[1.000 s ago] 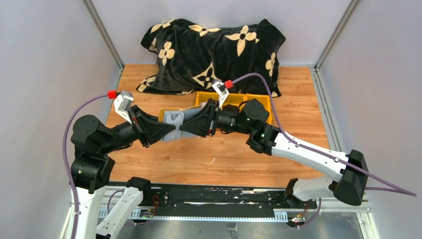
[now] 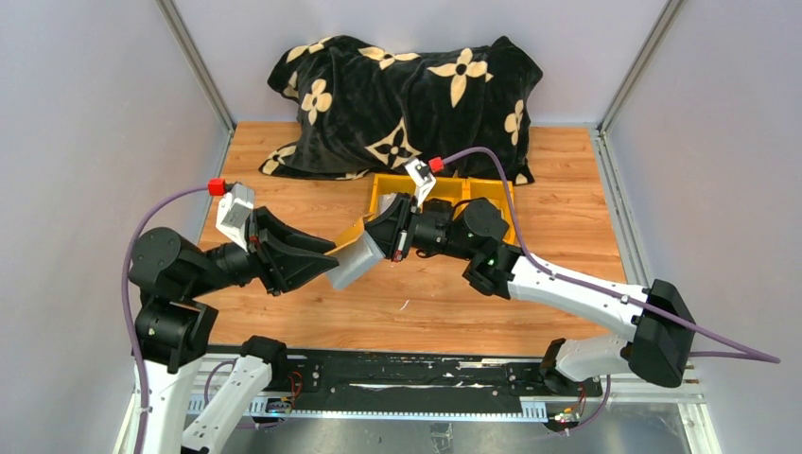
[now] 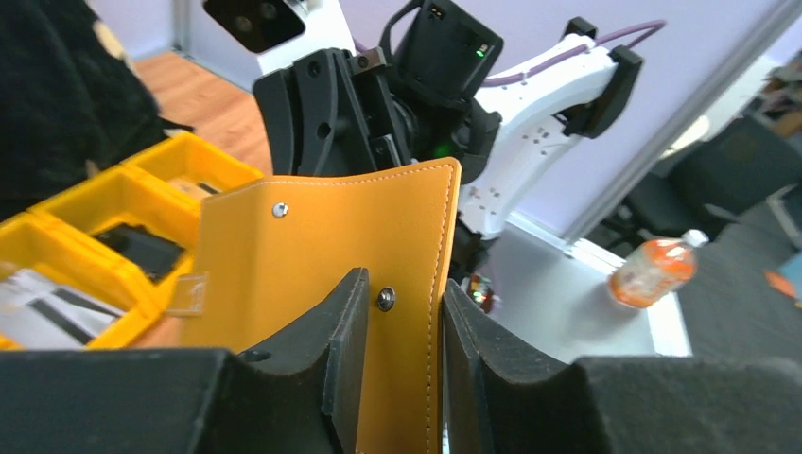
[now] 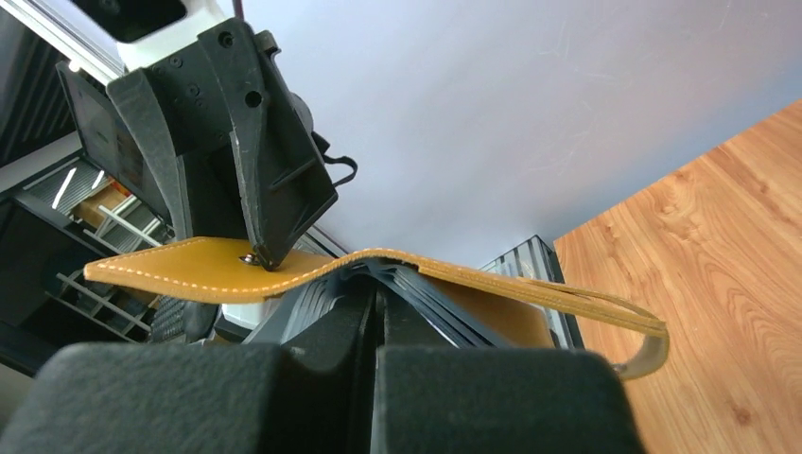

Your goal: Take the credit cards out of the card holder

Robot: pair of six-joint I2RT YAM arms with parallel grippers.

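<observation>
The orange card holder (image 2: pixel 351 232) hangs in the air between my two arms, its clear sleeves (image 2: pixel 355 262) spread below. In the right wrist view, my right gripper is shut on the holder among its grey sleeves (image 4: pixel 440 307); it cannot be seen exactly which layers are pinched. My left gripper stands partly open around the orange cover (image 3: pixel 326 227), one finger on either side near a metal snap. There is a visible gap between the left fingers. Any cards inside the sleeves cannot be made out singly.
A yellow divided tray (image 2: pixel 383 183) lies behind the right arm, with dark and pale items inside. The dark patterned cushion (image 2: pixel 407 104) rests along the back wall. Bare wooden table (image 2: pixel 426 317) is free in front.
The holder has turned from its sleeves lying flat and a card face showing to a tilted hang. Both grippers stay close together; the right one has shifted slightly.
</observation>
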